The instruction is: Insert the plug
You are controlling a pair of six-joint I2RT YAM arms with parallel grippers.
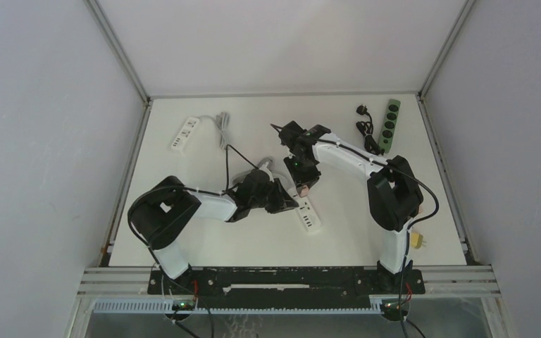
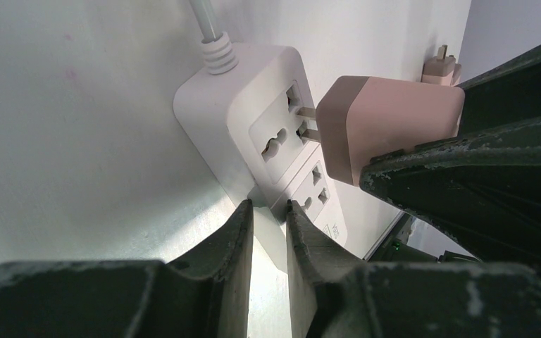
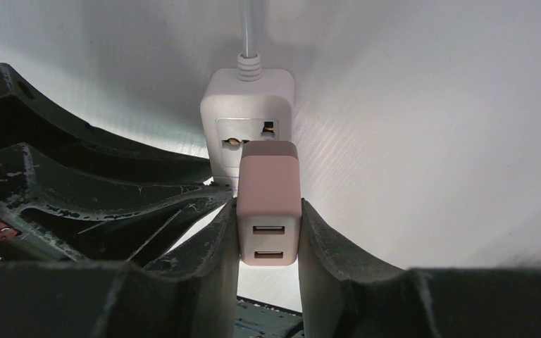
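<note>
A pink plug [image 2: 394, 127], a box-shaped adapter with two USB slots, is gripped by my right gripper, which is shut on its sides. Its two metal prongs [image 2: 308, 134] point at the slots of the end outlet on the white power strip [image 2: 253, 120]. The prongs show bare between plug and strip; their tips reach the slots, how deep I cannot tell. My left gripper is shut on the strip's edge. From the right wrist the plug [image 3: 269, 190] hides part of that outlet.
Another white power strip [image 1: 185, 134] lies far left with its cable. A green strip [image 1: 390, 127] and a black cord [image 1: 368, 130] lie far right. A yellow plug [image 1: 416, 241] sits near the right edge. Both arms crowd the working strip.
</note>
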